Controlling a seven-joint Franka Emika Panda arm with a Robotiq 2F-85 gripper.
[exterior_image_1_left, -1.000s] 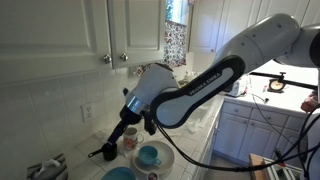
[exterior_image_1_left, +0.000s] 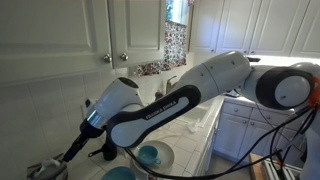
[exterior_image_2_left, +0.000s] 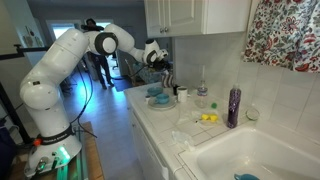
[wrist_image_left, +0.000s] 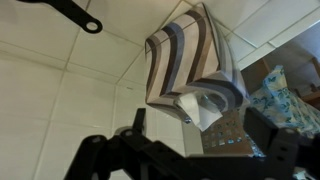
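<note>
A box with dark, tan and white stripes (wrist_image_left: 185, 60) fills the middle of the wrist view, a white tissue (wrist_image_left: 203, 110) sticking out of its opening. My gripper is open near that tissue, with its dark fingers (wrist_image_left: 262, 128) apart. Whether they touch the tissue cannot be told. In exterior view 1 the striped box (exterior_image_1_left: 48, 171) sits at the lower left corner, and my gripper (exterior_image_1_left: 66, 157) reaches down beside it. The far exterior view shows the gripper too small to read, and the box is not clear there.
A black handled vessel (exterior_image_1_left: 104, 152) stands by the tiled wall. Teal bowls (exterior_image_1_left: 148, 155) and a white plate (exterior_image_1_left: 165, 152) occupy the counter under the arm. Upper cabinets (exterior_image_1_left: 55, 35) hang above. A sink (exterior_image_2_left: 245, 158) lies farther along, with bottles (exterior_image_2_left: 234, 107) behind it.
My arm has swung left along the counter in exterior view 1, away from above the black vessel and bowls, and its gripper has come down to the striped box.
</note>
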